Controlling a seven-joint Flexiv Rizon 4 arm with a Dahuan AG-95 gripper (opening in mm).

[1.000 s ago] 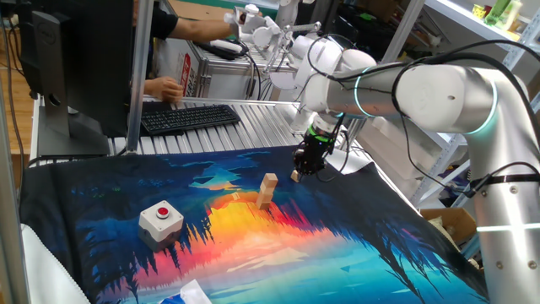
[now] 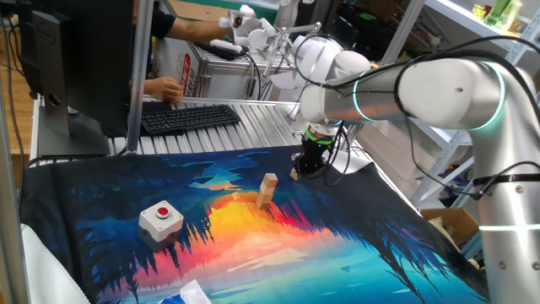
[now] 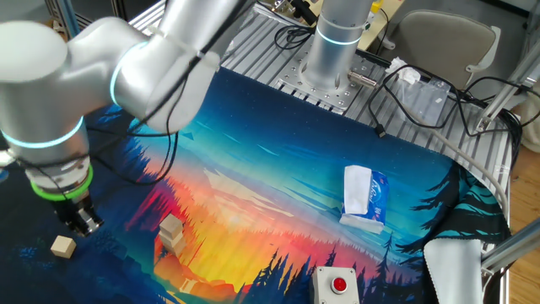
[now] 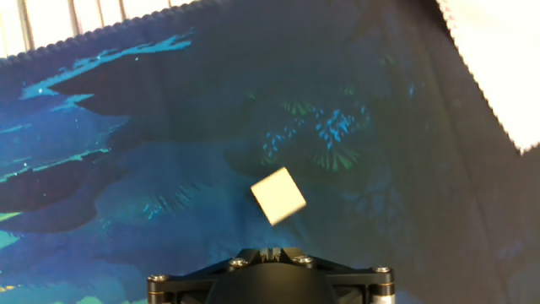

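A single pale wooden cube (image 4: pixel 279 196) lies on the dark part of the printed cloth, apart from the other blocks; in the second exterior view the loose cube (image 3: pixel 62 247) is at the lower left. My gripper points down close beside it, its fingertips together and nothing visible between them. Seen from the second exterior camera, the gripper (image 3: pixel 89 228) hangs above the cloth, just right of the cube. A small upright stack of wooden blocks (image 2: pixel 267 192) stands on the orange part of the cloth; its upper block (image 3: pixel 171 225) looks slightly turned.
A grey box with a red button (image 2: pixel 161 223) sits left of the stack. A blue-and-white tissue pack (image 3: pixel 364 198) lies nearer the robot's base. Behind the cloth are a keyboard (image 2: pixel 191 119) and a monitor. Cloth around the loose cube is clear.
My gripper and arm have shifted slightly near the loose cube. Cube and stack look unmoved.
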